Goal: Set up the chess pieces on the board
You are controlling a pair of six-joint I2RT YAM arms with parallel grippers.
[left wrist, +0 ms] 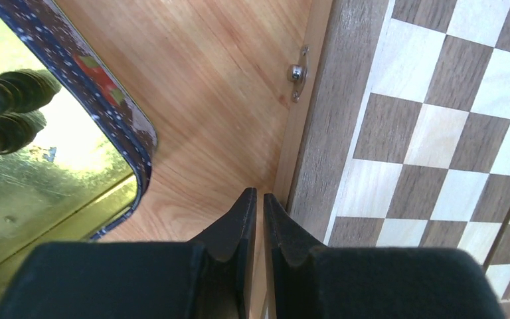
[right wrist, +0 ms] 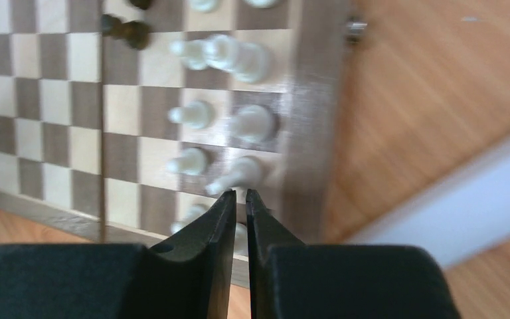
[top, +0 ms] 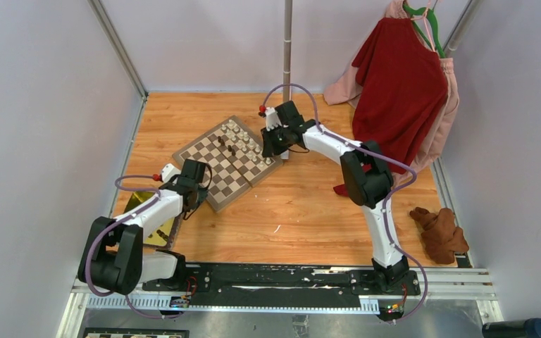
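Note:
The chessboard (top: 222,183) lies tilted at centre-left, with white pieces (right wrist: 252,123) standing along its right side and a few dark pieces (right wrist: 136,34) on it. My left gripper is at the board's wooden side, fingertips close together; nothing clearly shows between them. Beside it, a gold tray (left wrist: 53,219) with dark rim holds dark pieces (left wrist: 20,93). My right gripper is over the board's right edge, just by the white pieces, fingertips narrowly apart; the blurred view does not show clearly whether anything is between them.
Bare wooden table (top: 289,218) lies in front of and right of the board. A red garment (top: 401,77) hangs at the back right, a brown plush (top: 437,232) lies at front right, and a pole (top: 287,35) stands behind my right gripper.

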